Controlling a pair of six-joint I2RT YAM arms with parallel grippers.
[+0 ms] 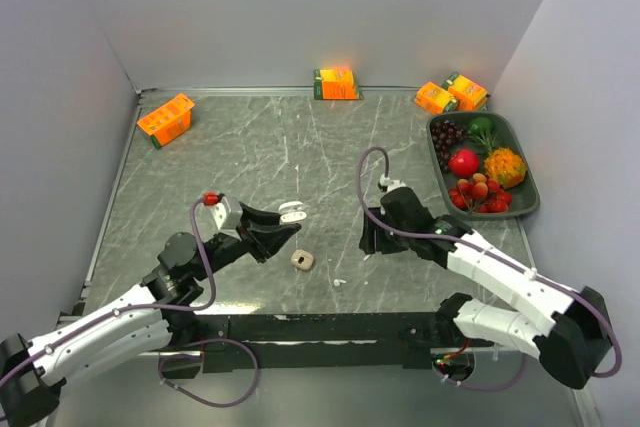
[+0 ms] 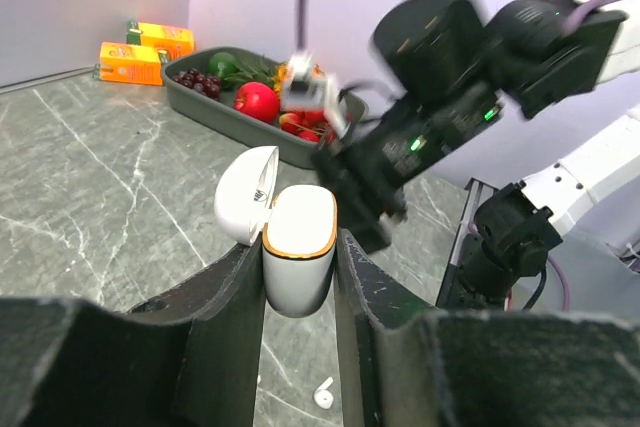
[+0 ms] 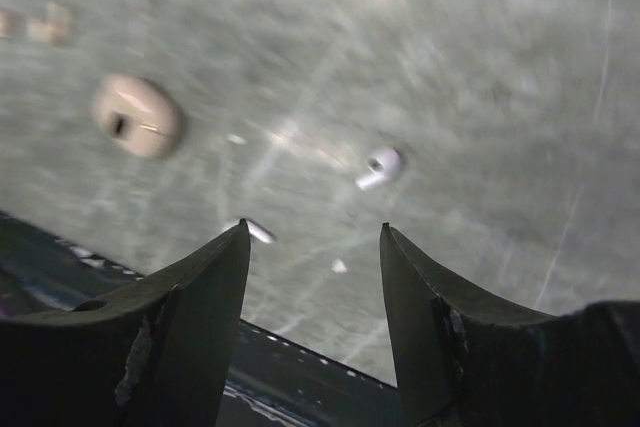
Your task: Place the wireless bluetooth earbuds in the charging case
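My left gripper (image 1: 288,225) is shut on the white charging case (image 2: 298,267), which has its lid (image 2: 244,197) raised, as the left wrist view shows. My right gripper stands open, to the right of the case, with nothing between its fingers. Below it in the right wrist view lie a small white earbud (image 3: 380,169) and another white piece (image 3: 258,231), both blurred. In the top view a white earbud (image 1: 339,282) lies near the front edge. A beige rounded object (image 1: 302,260) sits on the table below the left gripper.
A grey tray (image 1: 443,177) of fruit and vegetables stands at the right. Orange boxes (image 1: 165,122) lie along the back and left. The middle of the marble table (image 1: 240,147) is clear. A dark strip runs along the front edge.
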